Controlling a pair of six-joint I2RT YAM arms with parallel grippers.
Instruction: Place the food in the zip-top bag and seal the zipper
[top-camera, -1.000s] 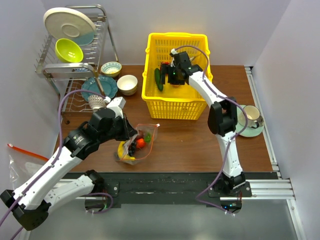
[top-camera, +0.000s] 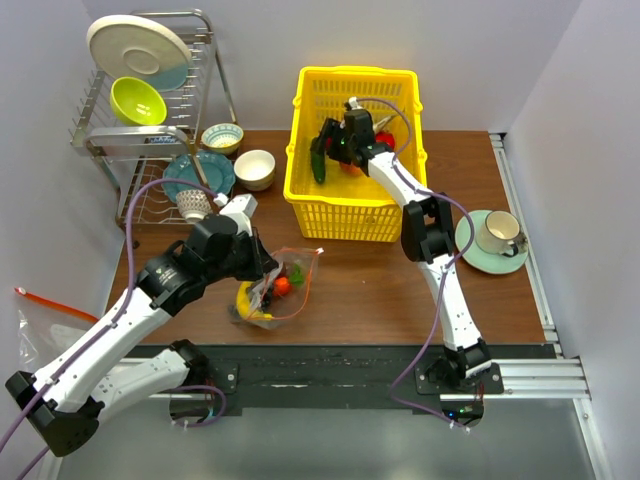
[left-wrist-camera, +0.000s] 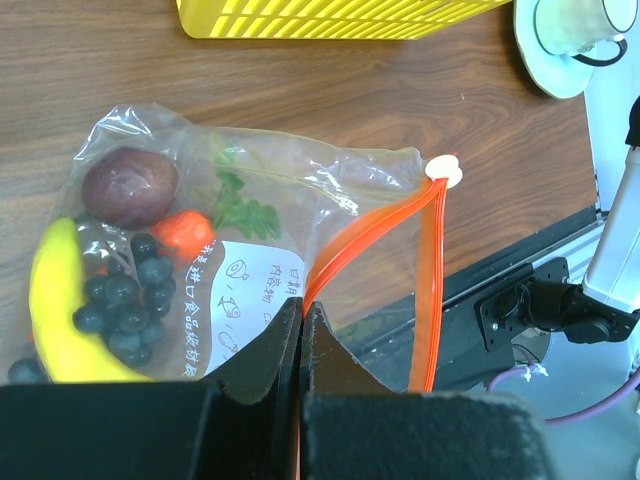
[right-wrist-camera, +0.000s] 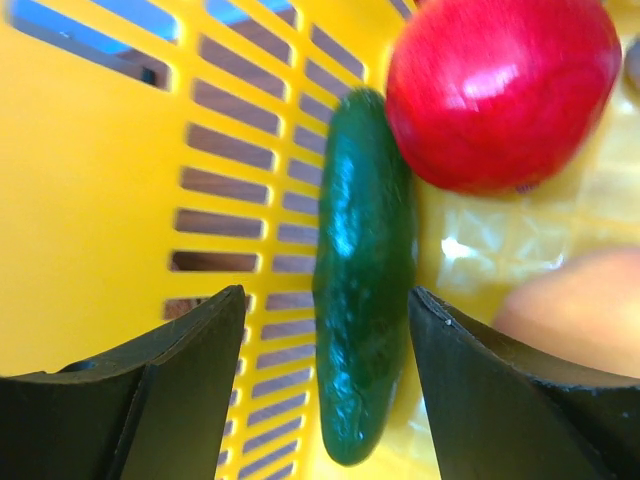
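A clear zip top bag (left-wrist-camera: 285, 190) lies on the table with its orange zipper edge (left-wrist-camera: 430, 290) parted. Inside it show a banana (left-wrist-camera: 60, 300), dark grapes (left-wrist-camera: 130, 300), a purple round food (left-wrist-camera: 130, 188), a red piece and some green leaves. My left gripper is shut on the orange rim of the bag. Down in the yellow basket, my right gripper stands open, its fingers to either side of a green cucumber (right-wrist-camera: 365, 220) by the slatted wall. A gap shows between the cucumber and the left finger.
The yellow basket (top-camera: 345, 220) also holds a red round food (right-wrist-camera: 500, 90) and a pinkish one (right-wrist-camera: 585, 310) near the right finger. A dish rack (top-camera: 150, 130) and bowl (top-camera: 255, 169) stand left, a cup (top-camera: 497, 233) right. Front-centre table is clear.
My right gripper has shifted slightly left and back within the basket, towards the cucumber. The basket, bag and left arm have moved very slightly to the right.
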